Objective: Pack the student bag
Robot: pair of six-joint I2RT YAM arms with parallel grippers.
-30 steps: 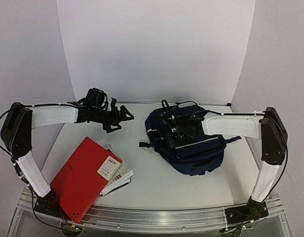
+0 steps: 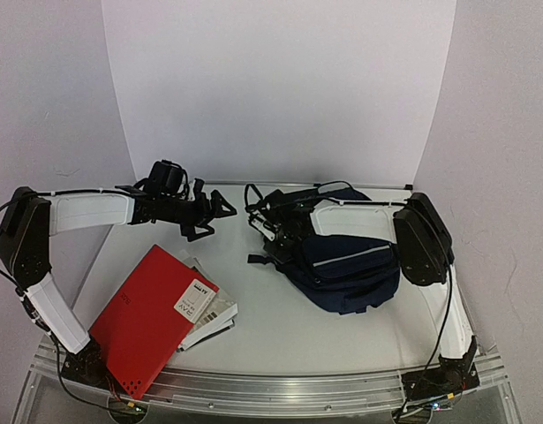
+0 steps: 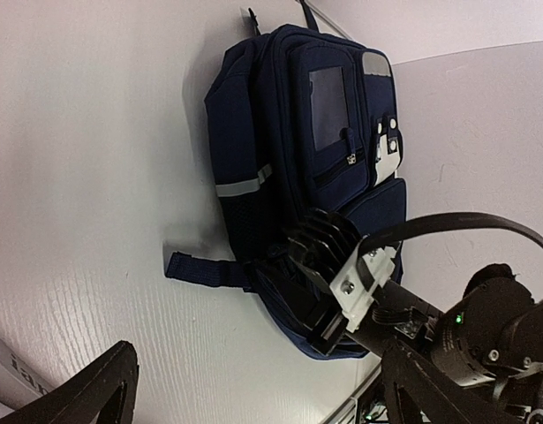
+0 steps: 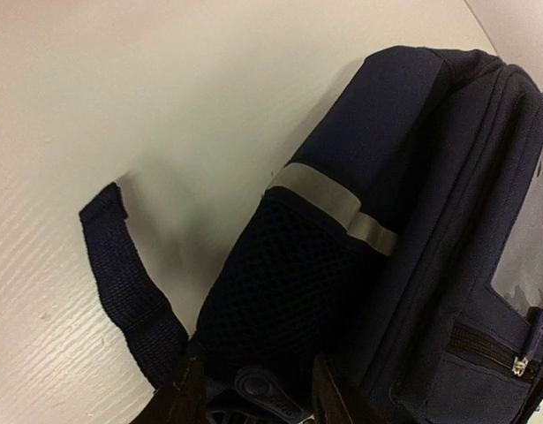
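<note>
A navy backpack (image 2: 342,278) lies flat on the right half of the table, its front with clear window (image 3: 330,108) and zipped pocket facing up. My right gripper (image 2: 269,237) is low over the bag's left side. In the right wrist view its fingers (image 4: 188,395) are apart, with a dark loop or zipper pull (image 4: 260,389) of the bag between them, not clamped as far as shows. Left of the bag, my left gripper (image 2: 209,217) stands wide open and empty. A red folder (image 2: 147,322) lies at the front left on top of books (image 2: 220,314).
A loose strap (image 4: 130,291) sticks out from the bag's left side onto the table. Bare table (image 2: 253,327) lies between books and bag. Grey walls close off the back and both sides.
My right gripper has moved left across the bag, from its middle to its left edge. The left arm has barely moved; the backpack, folder and books stay put.
</note>
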